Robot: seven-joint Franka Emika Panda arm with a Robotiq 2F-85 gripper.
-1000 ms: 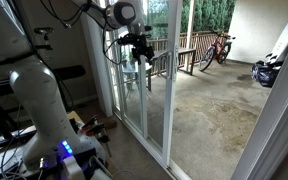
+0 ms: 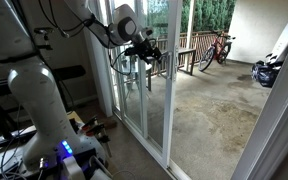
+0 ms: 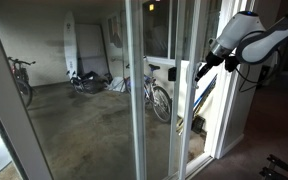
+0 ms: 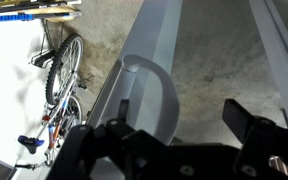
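Note:
A sliding glass door with a white frame [image 2: 168, 108] stands in front of the arm. In the wrist view, a pale curved handle [image 4: 164, 88] on the door frame lies between and beyond the dark fingers of my gripper. The fingers are spread wide apart, and neither is seen closed on the handle. In the first exterior view my gripper [image 2: 153, 53] hangs at the upper part of the door, just left of the frame post. The second exterior view shows the gripper [image 3: 198, 72] close to the door frame [image 3: 189, 100]; contact cannot be made out.
Beyond the glass lies a concrete patio [image 2: 219, 110] with a bicycle [image 2: 215, 50], dark bags [image 2: 266, 72] and a wooden railing. To the right of the door post the doorway looks clear. A red-and-black item [image 2: 92, 126] lies near the arm's base.
My arm has stretched to the right and a little downward, bringing the gripper nearer the door post. The door looks to be in the same place.

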